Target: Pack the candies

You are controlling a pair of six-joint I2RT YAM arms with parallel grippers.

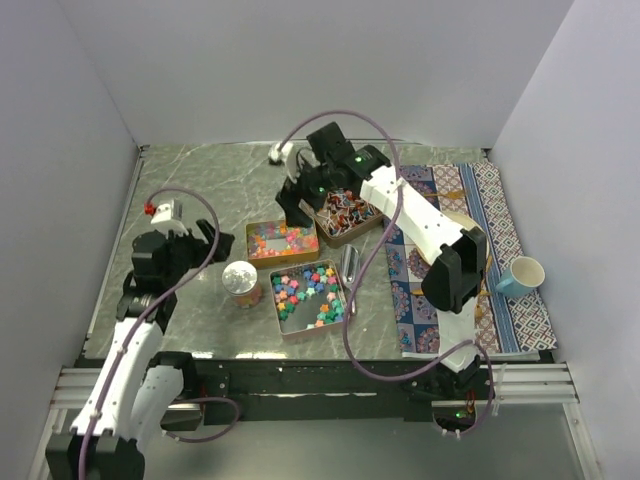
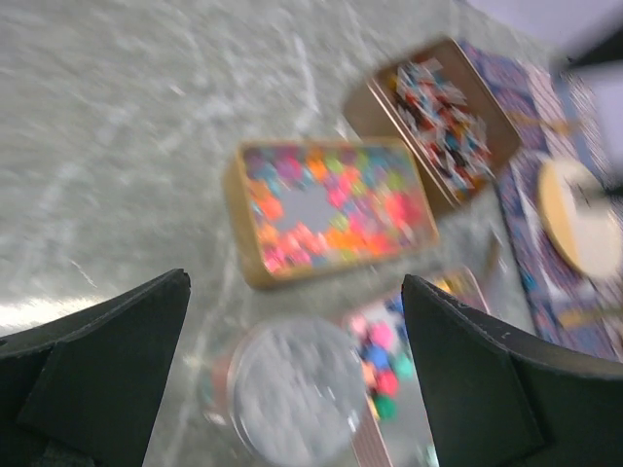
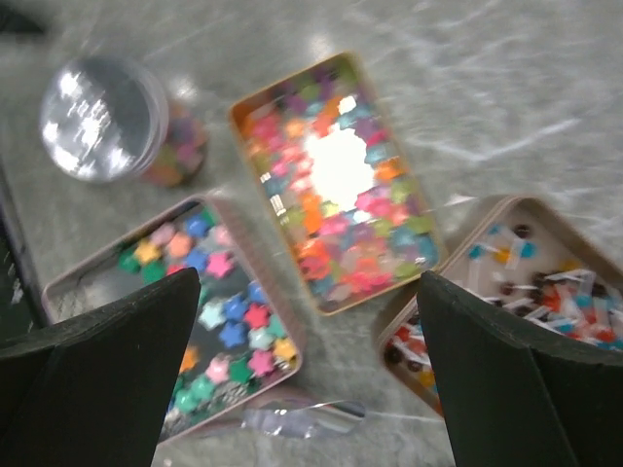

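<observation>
A clear jar (image 1: 241,284) with a silver lid stands left of the candy boxes, colourful pieces showing through its side. Gummy candies fill much of the yellowish box (image 1: 282,243), and star-shaped candies lie in the front box (image 1: 308,299). Wrapped lollipops crowd a brown box (image 1: 348,212) at the back. My left gripper (image 1: 219,241), open and empty, is over the table behind and left of the jar; its wrist view shows the jar lid (image 2: 297,389) low between the fingers. Above the rear boxes, my right gripper (image 1: 298,212) is also open, nothing between its fingers.
Metal tongs or a scoop (image 1: 350,275) lie right of the star box. Farther right are a patterned cloth (image 1: 420,300), a round board partly hidden by the right arm, and a blue mug (image 1: 520,277). The table's back left is clear.
</observation>
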